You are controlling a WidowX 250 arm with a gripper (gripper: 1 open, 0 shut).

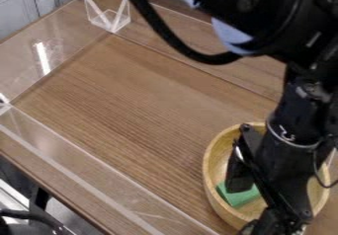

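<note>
My gripper (256, 188) is low at the bottom right, reaching into a yellow bowl (216, 162) and covering much of it. A green block (238, 195) shows in the bowl beside the black fingers, partly hidden by them. The fingers stand open; whether the block lies between them is hard to tell.
The wooden table (126, 111) is largely clear on the left and middle. A clear plastic object (109, 12) stands at the top left, near the back. The arm fills the upper right.
</note>
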